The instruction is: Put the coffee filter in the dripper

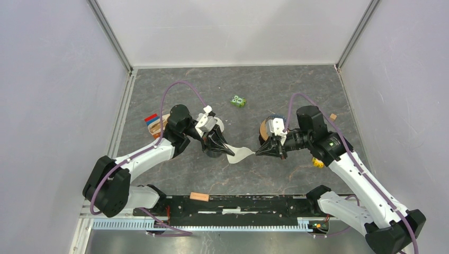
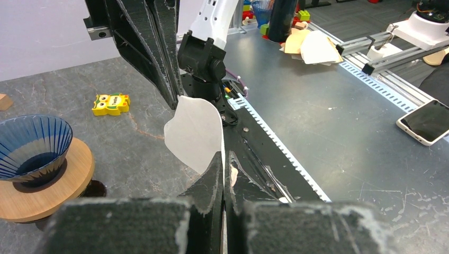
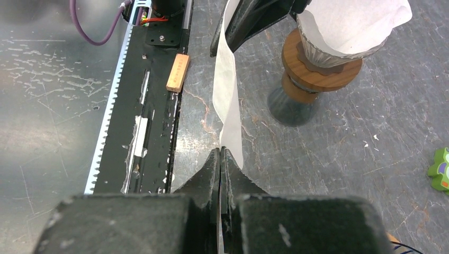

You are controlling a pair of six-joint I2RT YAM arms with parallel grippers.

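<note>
A white paper filter (image 1: 239, 154) hangs between both grippers at the middle of the table. My left gripper (image 1: 229, 152) is shut on one end, and my right gripper (image 1: 256, 153) is shut on the other; in the right wrist view the paper (image 3: 225, 90) runs down into the closed fingertips. Behind the left gripper, a dripper (image 3: 344, 52) on a wooden stand (image 3: 323, 79) has white paper inside it. A blue dripper (image 2: 33, 135) on a wooden stand (image 2: 74, 164) stands on the right side, partly hidden in the top view.
A green toy (image 1: 238, 100) lies at the back, a yellow toy (image 2: 110, 104) and small block (image 1: 333, 117) at the right, a wooden block (image 1: 199, 196) on the front edge. A colourful packet (image 1: 154, 124) lies at left. The back of the table is mostly clear.
</note>
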